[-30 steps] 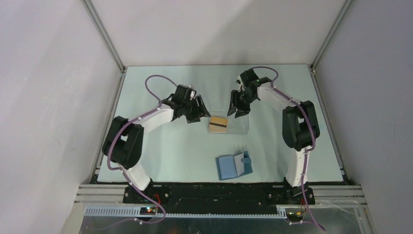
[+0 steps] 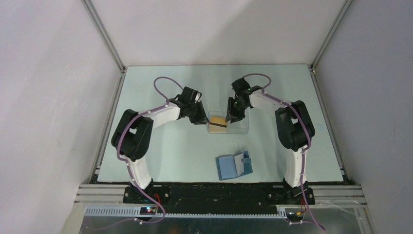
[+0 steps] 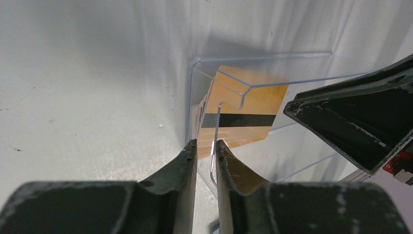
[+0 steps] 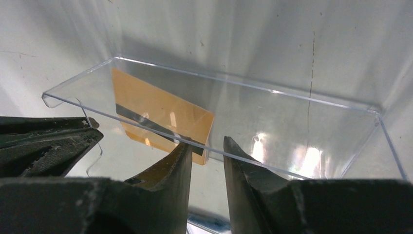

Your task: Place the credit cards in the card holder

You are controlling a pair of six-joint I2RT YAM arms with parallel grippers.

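Observation:
A stack of orange-tan cards with a dark stripe lies in the left end of a clear box; in the right wrist view the top card leans at an angle. The blue card holder lies near the front edge of the table. My left gripper is partly open, its fingertips on either side of the box's notched left wall. My right gripper is also partly open at the box, a clear rim crossing its fingers. Neither visibly holds a card.
Both grippers are close together over the box; the right gripper's black finger intrudes at the right of the left wrist view. The white table is clear around the box and holder.
Both grippers have closed in on the box, the left moving right and the right moving left and slightly toward the front. Their fingers have narrowed. Cards, box and holder have stayed put.

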